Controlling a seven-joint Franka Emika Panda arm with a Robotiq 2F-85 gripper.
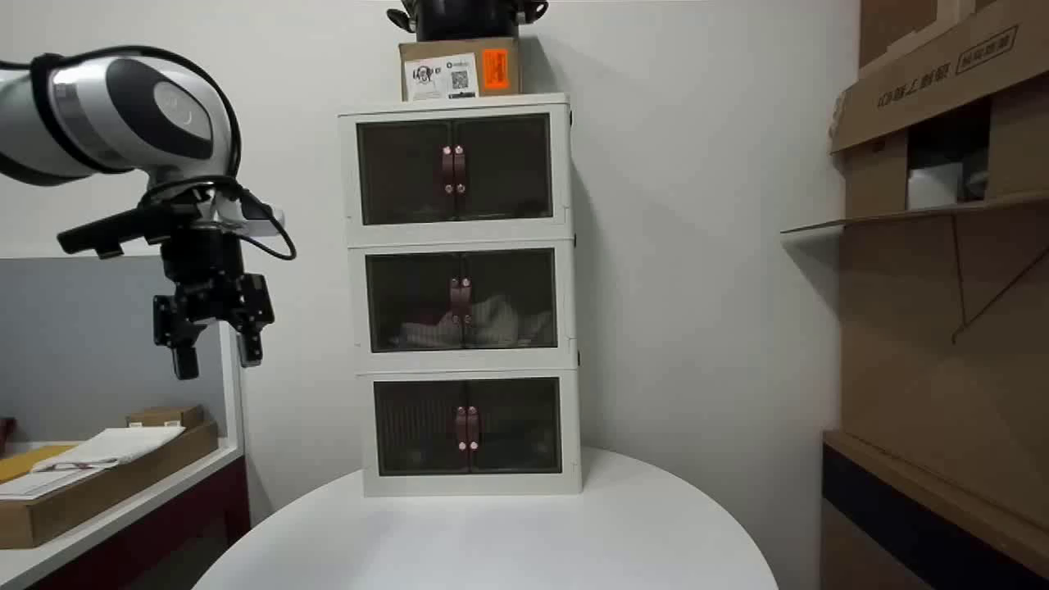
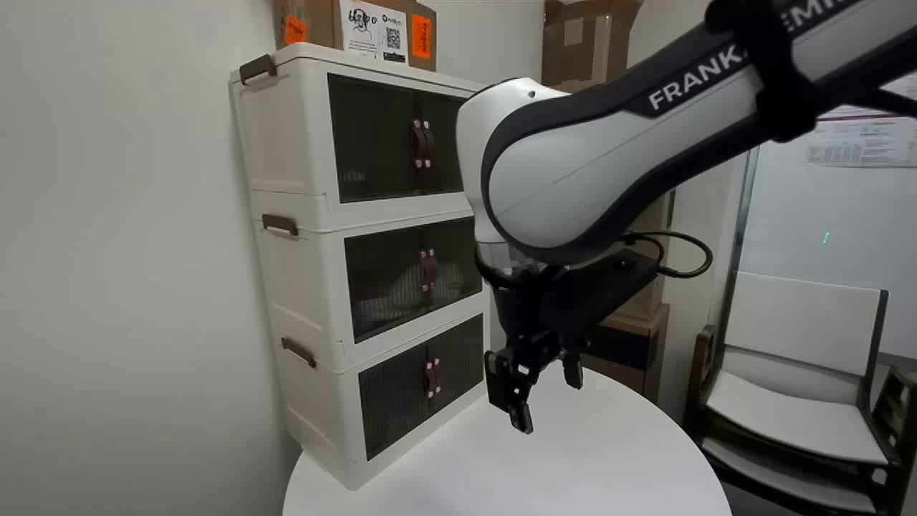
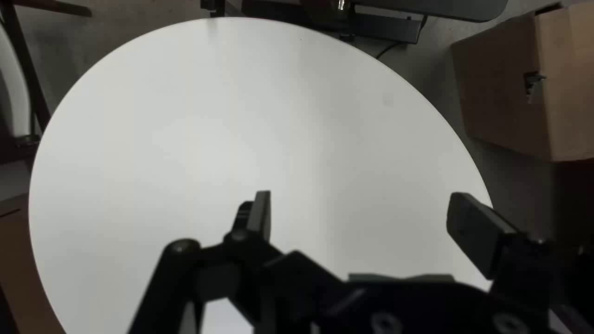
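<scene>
My black gripper [image 1: 216,362] stands open in the air, to the left of the cabinet in exterior view 1, its fingers pointing down. In the wrist view the two fingers [image 3: 261,214] are wide apart, with only bare tabletop between them. The white cabinet [image 1: 356,236] has three stacked compartments, each closed by a pair of dark see-through doors with reddish-brown handles. Pale cloth-like contents [image 1: 492,323] show dimly behind the middle doors [image 1: 398,280]. Little can be made out behind the top doors [image 1: 405,172] and bottom doors [image 1: 418,423].
The round white table [image 3: 167,139] is empty in front of the cabinet. On the cabinet top, a cardboard box [image 1: 424,49] carries a black pot [image 1: 467,20]. Large cardboard boxes [image 1: 934,324] stand at the right; a side desk with a flat box [image 1: 128,482] is at the left.
</scene>
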